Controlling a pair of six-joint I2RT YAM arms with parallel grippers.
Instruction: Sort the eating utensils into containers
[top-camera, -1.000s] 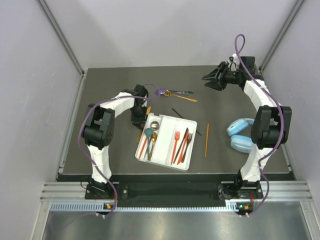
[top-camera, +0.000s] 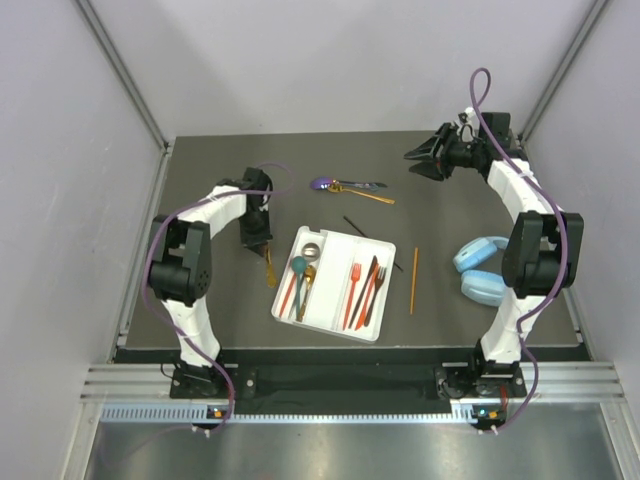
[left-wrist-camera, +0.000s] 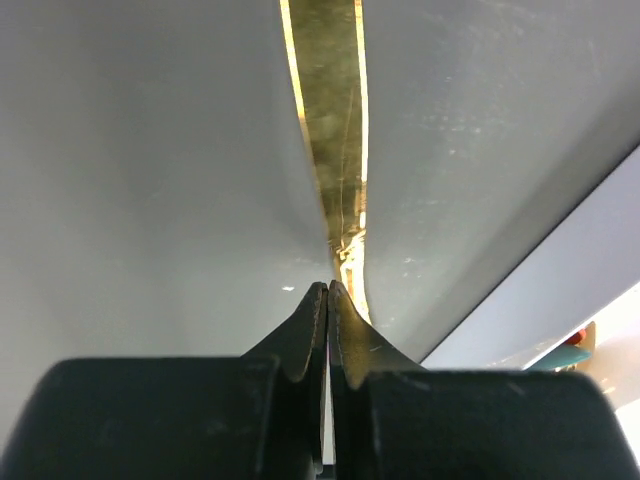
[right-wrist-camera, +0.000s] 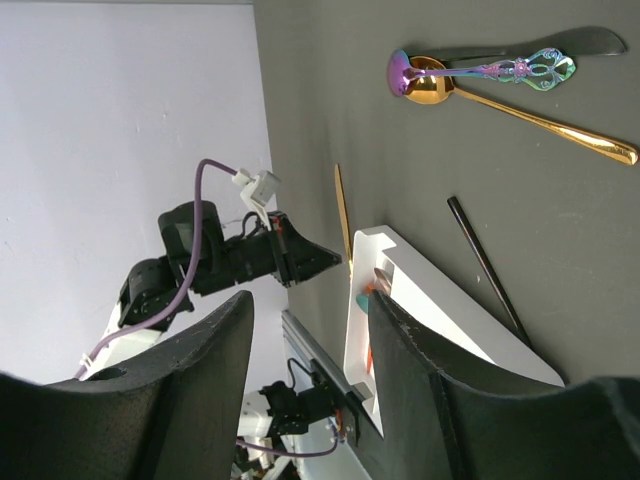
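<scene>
My left gripper is shut over a long gold utensil, lying just left of the white tray. In the left wrist view the gold piece runs up from the fingertips. The tray holds spoons, forks and knives in sections. Behind it lie a purple spoon, a gold spoon and a dark knife, overlapping. A black stick and an orange stick lie outside the tray. My right gripper is open above the back right, nothing between its fingers.
Two light blue cases sit at the right, near the right arm. The back left of the dark table is clear. Walls surround the table on the sides and back.
My left gripper has moved left, away from the tray, with the gold utensil moving along. The right arm has not visibly moved.
</scene>
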